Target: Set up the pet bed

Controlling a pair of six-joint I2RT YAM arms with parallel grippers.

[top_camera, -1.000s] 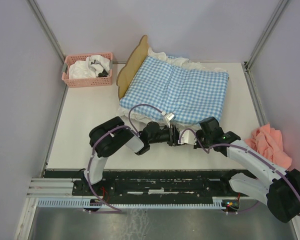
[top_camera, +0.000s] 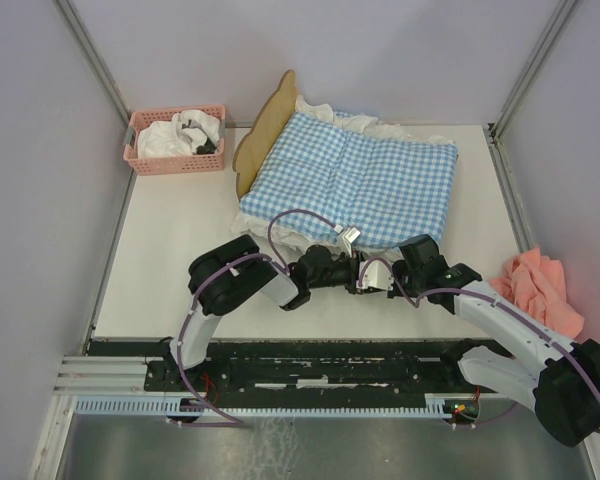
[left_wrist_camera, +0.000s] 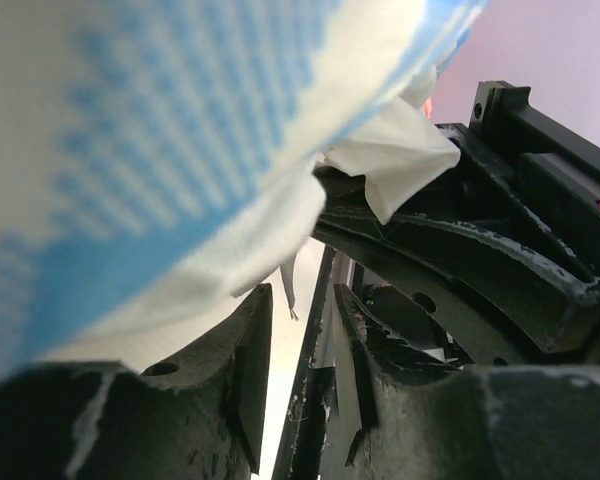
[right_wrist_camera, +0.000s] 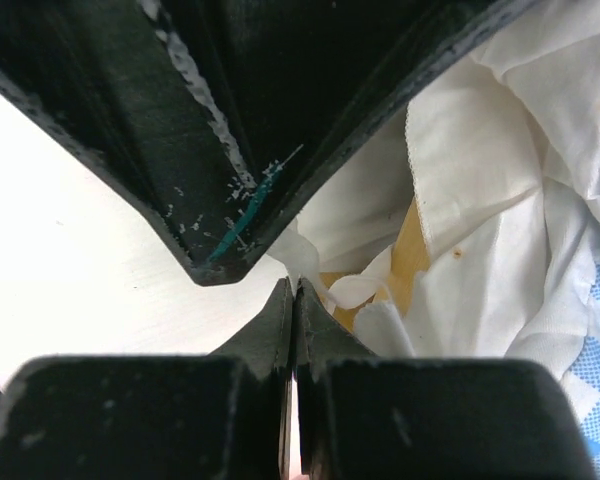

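A pet bed has a wooden end board (top_camera: pixel 265 130) and a blue-and-white checked cover (top_camera: pixel 355 175) with a white ruffled edge (top_camera: pixel 300 238). Both grippers meet at its front edge. In the left wrist view my left gripper is open, and a narrow white cloth tip (left_wrist_camera: pixel 289 285) hangs just beyond and between its fingertips. My right gripper is shut, with white fabric (right_wrist_camera: pixel 300 255) gathered at its tips. Behind that fabric, some wood (right_wrist_camera: pixel 408 258) shows. The left arm's dark body (right_wrist_camera: pixel 180 120) crosses close over the right fingers.
At back left stands a pink basket (top_camera: pixel 180 165) holding white cloth (top_camera: pixel 165 138). A crumpled pink cloth (top_camera: pixel 540 290) lies at the right edge. The white table (top_camera: pixel 160 260) is otherwise bare on the left. The two arms are very close together.
My left arm has shifted slightly to the right, nearer the right gripper. The right arm and the bed look unmoved.
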